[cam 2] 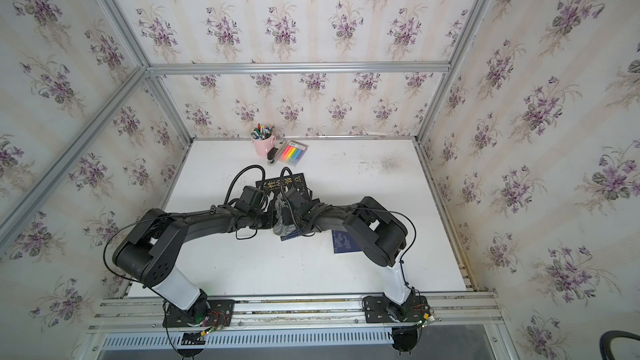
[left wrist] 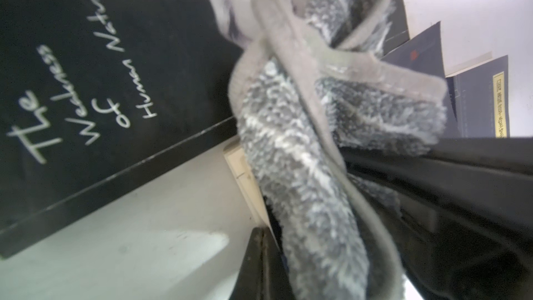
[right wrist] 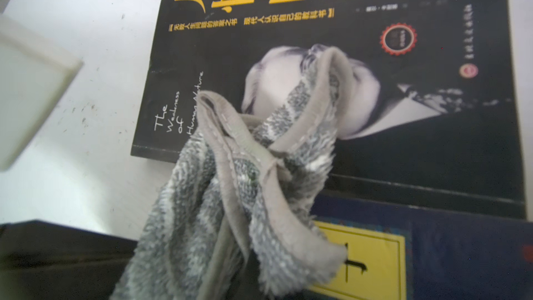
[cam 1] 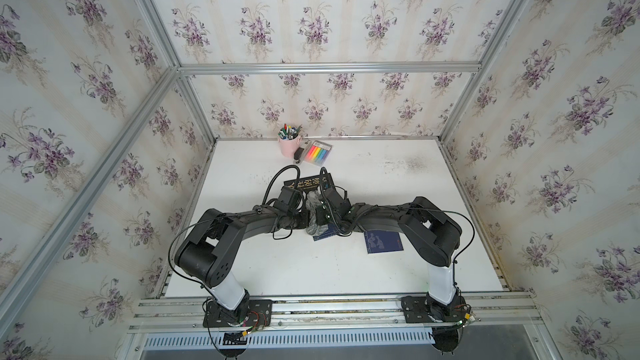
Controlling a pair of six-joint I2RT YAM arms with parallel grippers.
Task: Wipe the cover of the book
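Observation:
A grey fluffy cloth (right wrist: 294, 216) with pale trim lies bunched across the black book (right wrist: 444, 161) with yellow Chinese title and a portrait, and over a navy book (right wrist: 472, 244) with a yellow label. My right gripper (cam 1: 322, 214) is at the cloth between the two arms, shut; its fingertips are hidden by cloth in the right wrist view. My left gripper (cam 1: 302, 220) is shut just left of it, beside the books, the cloth very close or touching it.
Another navy book (cam 1: 383, 242) lies to the right. A pink pen cup (cam 1: 288, 146) and a box of coloured markers (cam 1: 318, 153) stand at the back. The front of the white table is clear.

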